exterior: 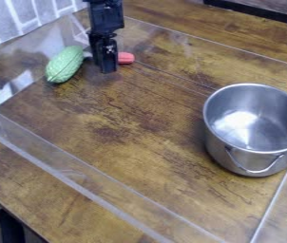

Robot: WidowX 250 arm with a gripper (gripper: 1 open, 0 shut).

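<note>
My black gripper (105, 59) hangs low at the upper left, between a pale green corn-like vegetable (65, 64) and a small red object (125, 58) just to its right. Whether its fingers are open or shut is hard to make out. A steel pot (253, 134) with a wire handle stands at the right.
The wooden table (121, 142) is bare in the middle and front. Clear plastic edging runs along the left, front and right sides. A light patterned cloth (13, 24) is at the back left.
</note>
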